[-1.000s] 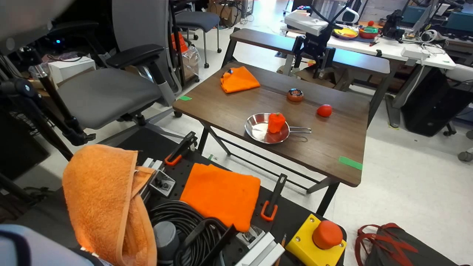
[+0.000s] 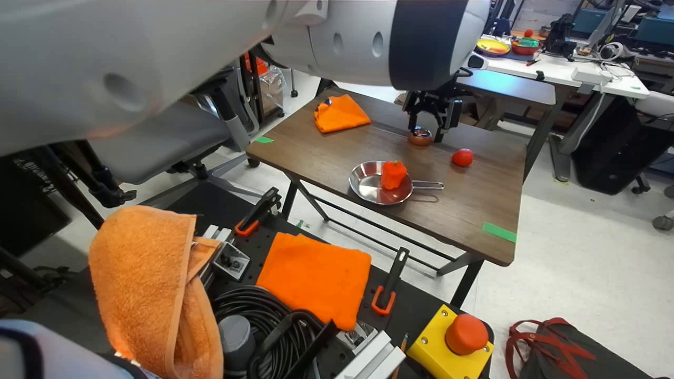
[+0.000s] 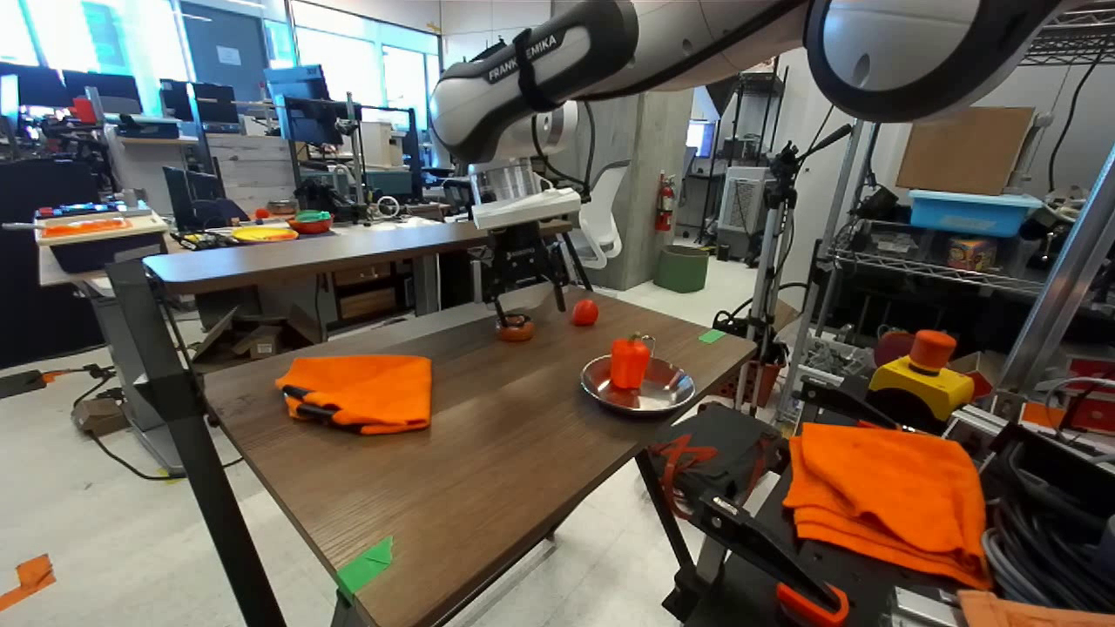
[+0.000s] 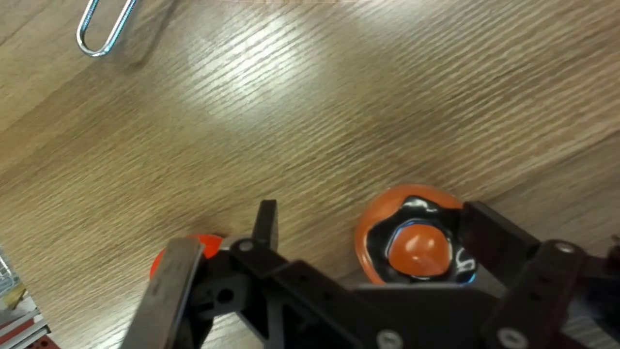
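A small round orange object with a black glossy top (image 4: pixel 421 247) rests on the wooden table. My gripper hangs over it, open, its fingers apart. In the wrist view the orange object lies near the right finger (image 4: pixel 488 235), which overlaps its edge; I cannot tell if they touch. The left finger (image 4: pixel 267 224) is well clear of it. A red tomato-like ball (image 2: pixel 462 158) sits beside it on the table. Towards the near edge stands a steel pan (image 2: pixel 365 183) with an orange bell pepper (image 2: pixel 394 174) inside.
An orange cloth (image 3: pixel 361 392) lies folded at the other end of the table (image 3: pixel 491 449). The pan's handle (image 2: pixel 428 186) sticks out over the tabletop. Between cloth and pan the wood is bare. A second table (image 3: pixel 314 261) borders the far side.
The arm has swung in over the table and come down. My gripper, earlier beyond the far edge, is now at the round orange object. Objects on the table look unmoved.
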